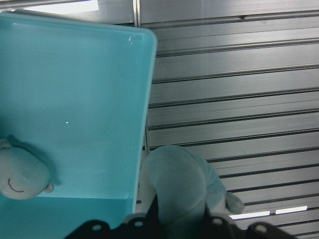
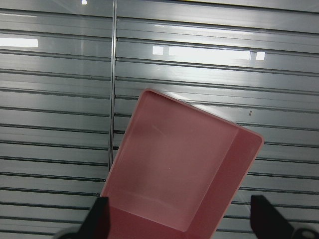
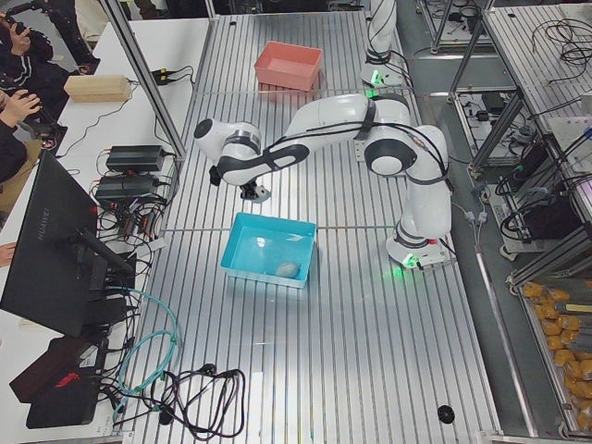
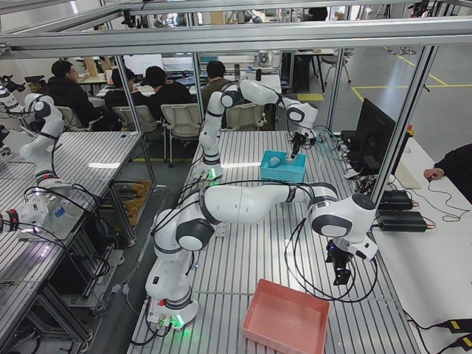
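Note:
A teal bin (image 3: 245, 242) holds one small light-blue plush toy (image 1: 22, 172) with a stitched smile. My left gripper is shut on a second pale-blue plush (image 1: 177, 179), raised just outside the bin's edge in the left wrist view. A pink bin (image 2: 169, 154) lies empty below my right gripper, whose fingers stand wide apart with nothing between them.
A black monitor (image 3: 65, 250), power boxes and cables line the side desk. Loose cables (image 3: 203, 402) lie on the slatted table (image 3: 342, 342). The table around both bins is otherwise mostly clear.

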